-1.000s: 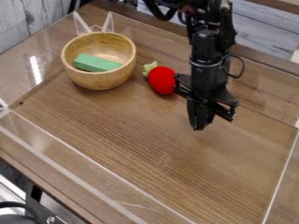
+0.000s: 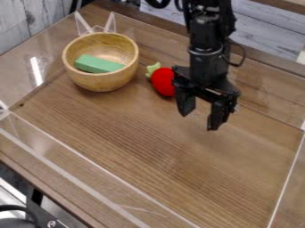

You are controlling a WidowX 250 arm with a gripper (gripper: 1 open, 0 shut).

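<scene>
My black gripper (image 2: 201,105) hangs over the wooden table (image 2: 143,169), open, with its two fingers spread apart. Just left of it sits a red round object (image 2: 166,81) with a small green piece at its top left. A yellowish bowl (image 2: 117,74) at the upper left holds a light green block (image 2: 99,64).
The table is clear in front of the gripper and to the lower left. The bowl takes up the upper left. Light panels border the back edge, and a dark cable lies at the lower left corner.
The gripper's fingers have spread wider apart and appear slightly higher. The red object, the bowl and the block show no visible movement.
</scene>
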